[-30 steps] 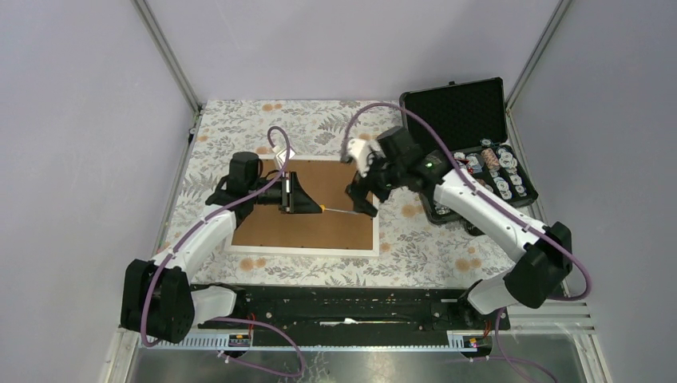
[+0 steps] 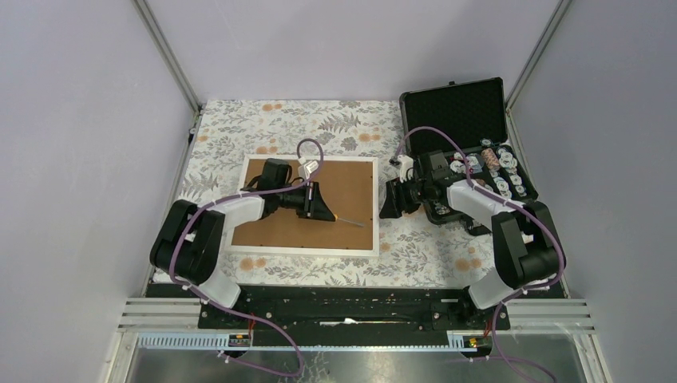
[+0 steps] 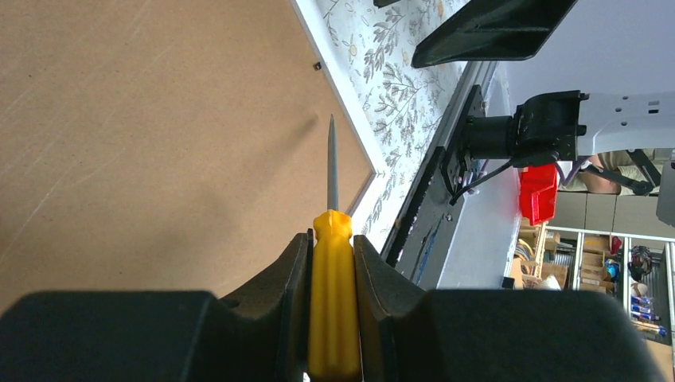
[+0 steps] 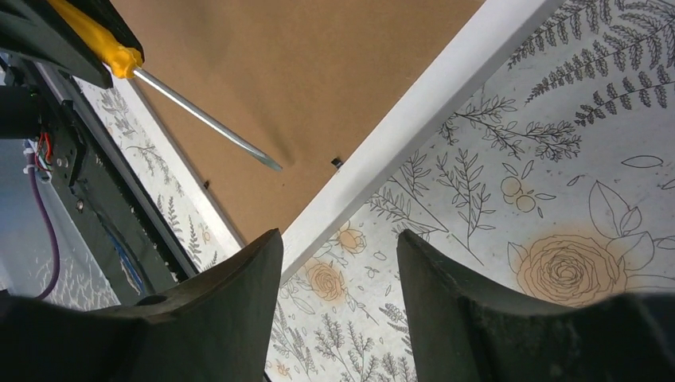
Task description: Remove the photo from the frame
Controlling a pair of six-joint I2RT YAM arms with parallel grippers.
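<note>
The picture frame (image 2: 376, 183) lies back up on the table, white-edged, with a brown backing board (image 2: 347, 183) and small dark tabs (image 4: 337, 162) along its edge. My left gripper is shut on the yellow handle of a screwdriver (image 3: 334, 294). The blade points over the board toward the frame's right edge, and its tip appears just clear of the surface. At the frame's right side hovers my right gripper, its fingers apart with nothing between them. The photo is hidden under the board.
An open black case (image 2: 455, 116) with several items stands at the back right, partly behind the right arm. Flower-patterned cloth (image 2: 431, 255) covers the table, clear in front of the right gripper and behind the frame.
My left gripper has moved right with the screwdriver, bringing the blade nearer the frame's right edge. My right gripper has shifted right, from above the frame's edge to beside it.
</note>
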